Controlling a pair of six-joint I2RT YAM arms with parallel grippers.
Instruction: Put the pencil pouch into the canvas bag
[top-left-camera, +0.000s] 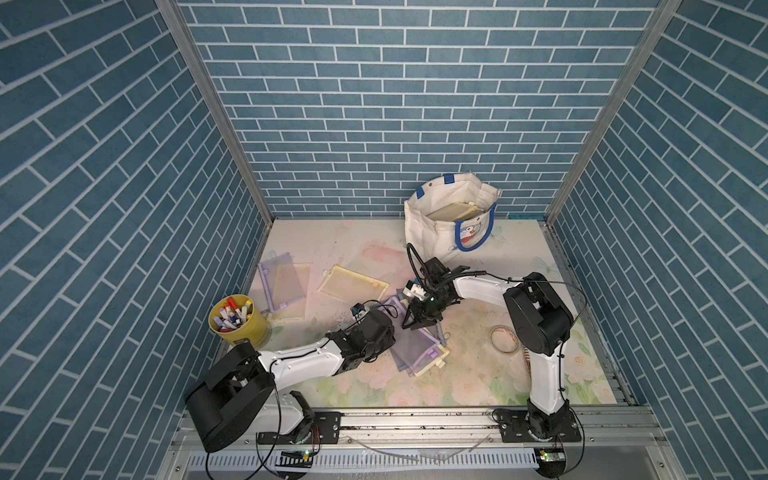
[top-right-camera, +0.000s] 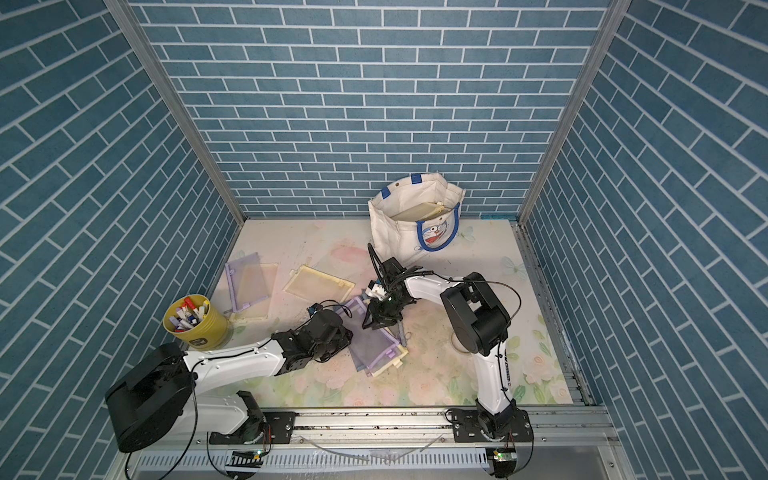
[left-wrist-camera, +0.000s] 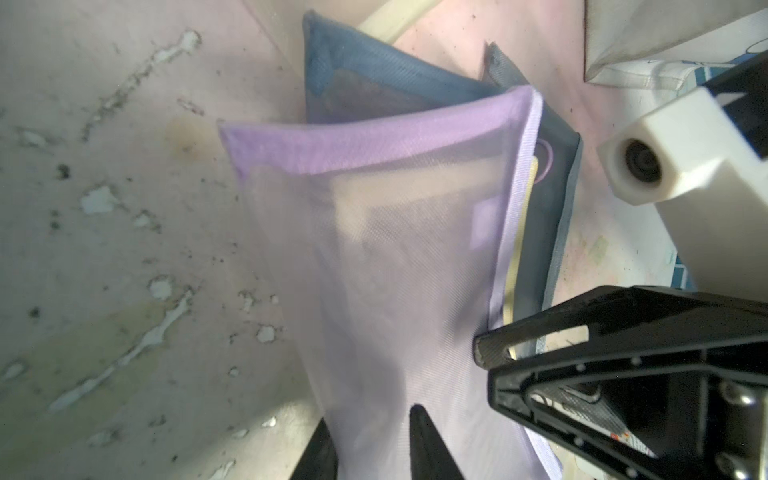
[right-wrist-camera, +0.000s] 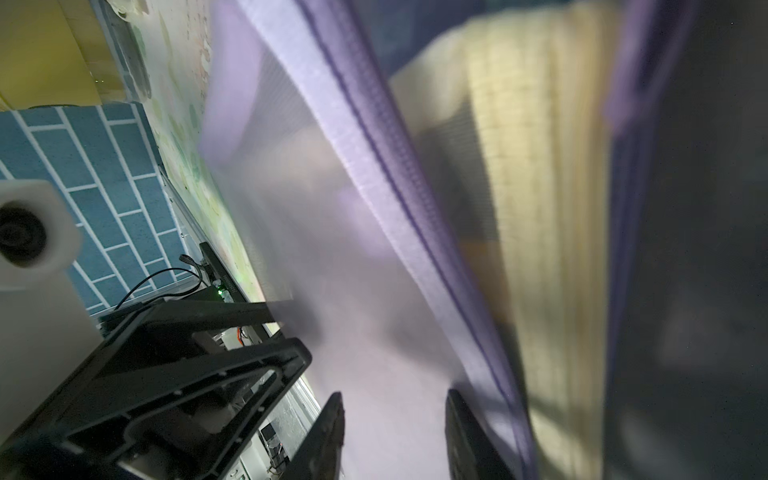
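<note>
A mesh pencil pouch with purple edging (top-left-camera: 413, 349) lies on top of a small pile between my two arms. In the left wrist view, the fingers of my left gripper stand apart at the left edge of the purple pouch (left-wrist-camera: 384, 264). My right gripper is part open too, with its fingertips over the mesh beside the purple zipper (right-wrist-camera: 416, 192). I cannot tell whether either touches the fabric. The white canvas bag with blue handles (top-left-camera: 428, 228) stands upright at the back wall, its mouth open and a pale pouch inside.
Below the purple pouch lie a yellow-edged pouch (right-wrist-camera: 552, 264) and a grey-blue pouch (left-wrist-camera: 376, 68). Further left are another yellow pouch (top-left-camera: 352, 283) and a purple pouch (top-left-camera: 282, 281). A yellow marker bucket (top-left-camera: 244, 324) stands at left; a tape roll (top-left-camera: 505, 339) lies at right.
</note>
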